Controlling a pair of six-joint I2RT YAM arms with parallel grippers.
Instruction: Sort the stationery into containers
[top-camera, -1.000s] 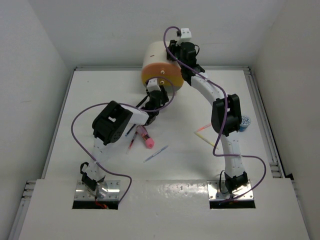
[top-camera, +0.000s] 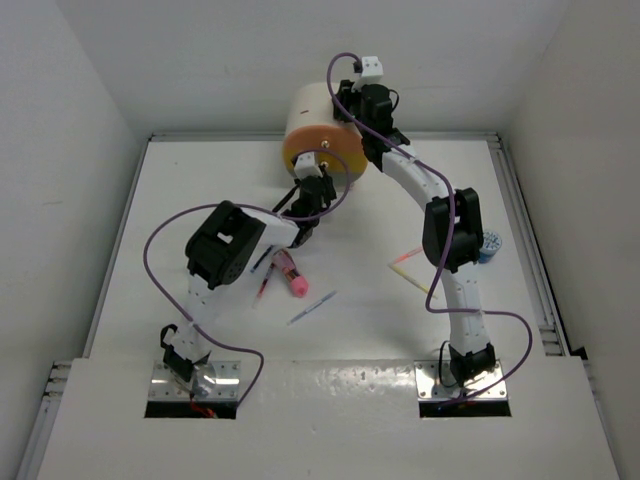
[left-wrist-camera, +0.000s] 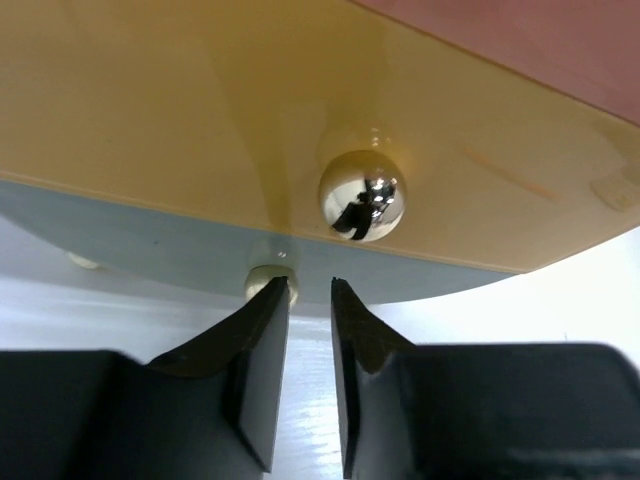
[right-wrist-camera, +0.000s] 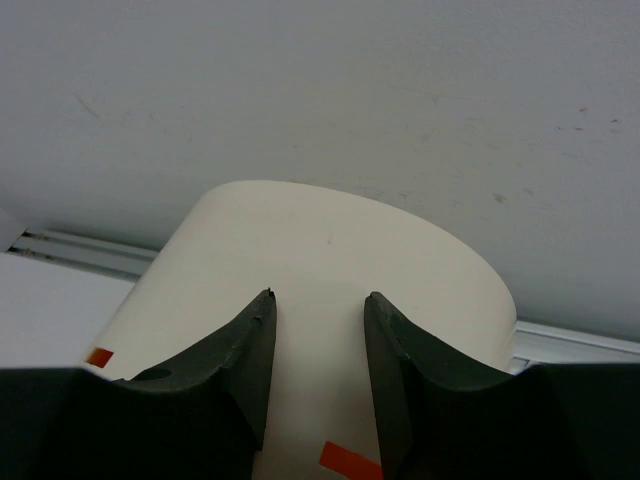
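Note:
A cream drawer box (top-camera: 306, 102) with orange (left-wrist-camera: 150, 100) and grey-blue drawers and round knobs (left-wrist-camera: 362, 195) stands at the back. My left gripper is part open in front of the lower drawer's knob (left-wrist-camera: 270, 280), which lies just beyond its fingertips. My right gripper is at the box's cream top; whether it grips the box is unclear. On the table lie a pink pencil case (top-camera: 290, 272), a blue pen (top-camera: 312, 308) and several other pens, including a yellow one (top-camera: 414, 280).
A blue round container (top-camera: 490, 247) stands at the right, beside my right arm. The left part of the table (top-camera: 170, 190) is clear. Walls close in the back and both sides.
My left gripper has shifted slightly at the drawer front. The right arm and the objects on the table look unchanged.

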